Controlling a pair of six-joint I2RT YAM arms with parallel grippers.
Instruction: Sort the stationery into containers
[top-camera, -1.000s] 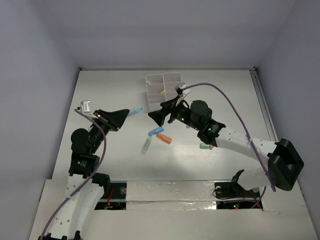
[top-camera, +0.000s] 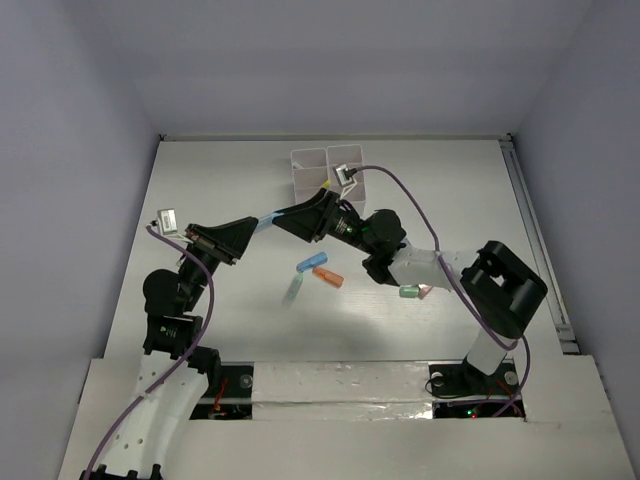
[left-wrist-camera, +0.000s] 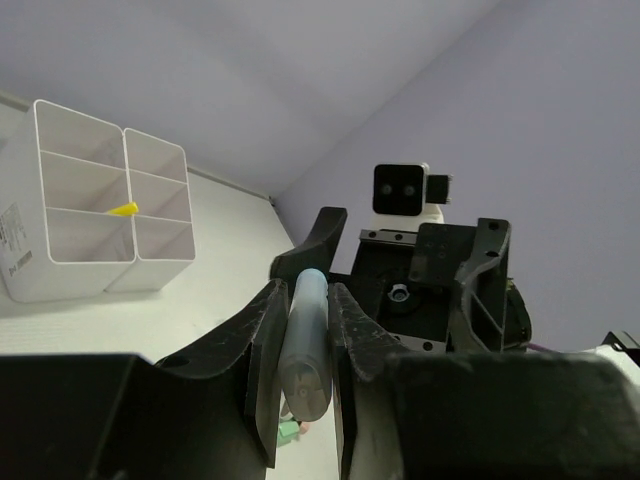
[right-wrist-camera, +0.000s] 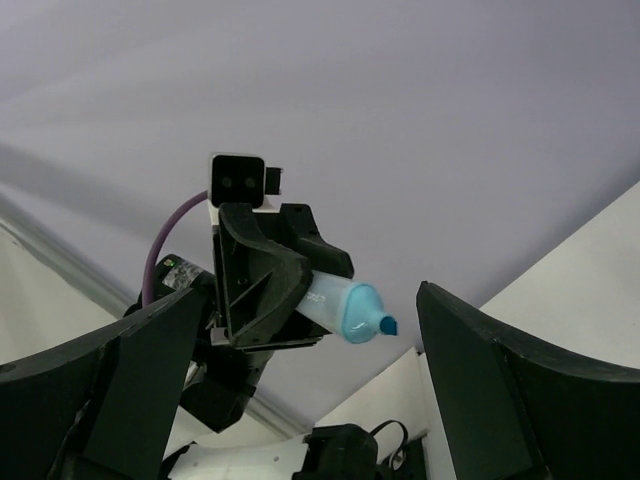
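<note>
My left gripper (top-camera: 248, 230) is shut on a translucent light-blue pen-like item (left-wrist-camera: 306, 360), held in the air with its capped end pointing toward my right gripper (top-camera: 280, 221). The right gripper stands open around that end, which shows between its fingers in the right wrist view (right-wrist-camera: 345, 307). Blue (top-camera: 312, 261), orange (top-camera: 328, 277) and pale green (top-camera: 293, 289) items lie mid-table; a green one (top-camera: 409, 292) lies at right. The white compartment organizer (top-camera: 308, 156) stands at the back with a yellow item (left-wrist-camera: 122, 209) in it.
The white table (top-camera: 200, 175) is clear at the back left and back right. Both arms reach over its middle, and grey walls close it in on the sides and behind.
My right gripper has moved left to the end of the held item, and its arm has swung upward in the top view. The left gripper has barely moved.
</note>
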